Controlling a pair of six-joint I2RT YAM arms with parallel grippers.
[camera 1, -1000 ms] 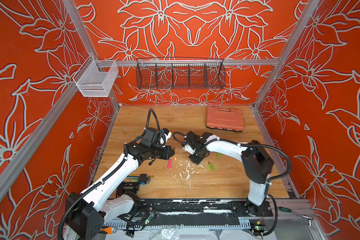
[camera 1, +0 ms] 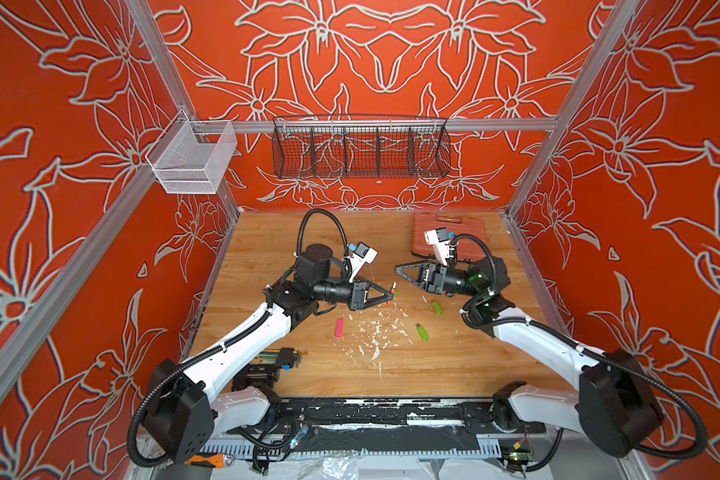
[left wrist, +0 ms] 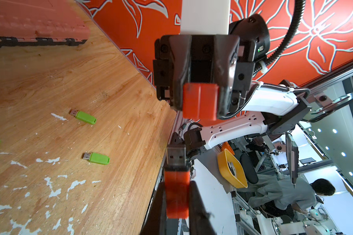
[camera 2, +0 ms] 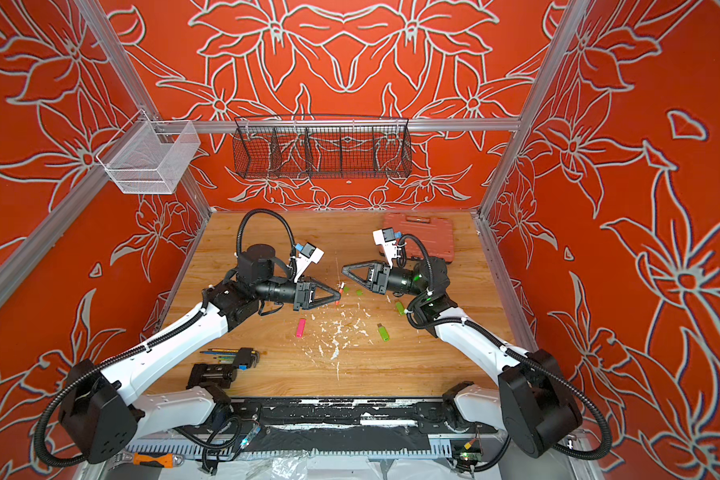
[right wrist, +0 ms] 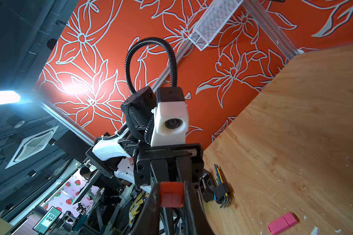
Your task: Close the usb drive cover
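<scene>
My left gripper (camera 1: 389, 294) is shut on a red USB drive (left wrist: 177, 193), held upright with its connector end pointing up in the left wrist view. Facing it, a little higher in the top views, my right gripper (camera 1: 400, 270) is shut on a red cover (left wrist: 200, 99). The two red pieces are apart, roughly in line in the left wrist view. In the right wrist view the red piece (right wrist: 171, 194) between the near fingers partly hides what lies behind it.
Green drives (camera 1: 422, 332) and a pink drive (camera 1: 339, 327) lie on the wooden table (camera 1: 272, 240). A red case (camera 2: 428, 236) sits at back right, tools (camera 2: 232, 357) at front left. Wire baskets hang above the back and left.
The right arm has swung up and outward from low over the table's middle. My left gripper has moved slightly right and up, keeping near the middle.
</scene>
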